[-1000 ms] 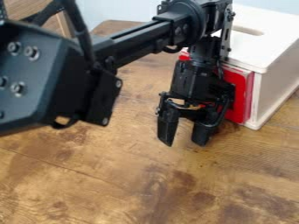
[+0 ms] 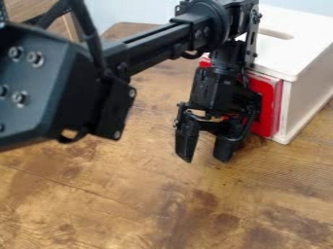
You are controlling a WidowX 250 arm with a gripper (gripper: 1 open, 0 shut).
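Observation:
My black gripper (image 2: 205,146) points down over the wooden table, its two fingers apart with nothing visible between them. It is in front of a white box (image 2: 302,68) at the right, which has a slot in its top and a red panel (image 2: 268,107) on the side facing me. The gripper and wrist hide part of that red panel; whether they touch it I cannot tell.
The wooden table (image 2: 117,199) is clear in front of and below the gripper. The black arm spans the upper left and hides what lies behind it.

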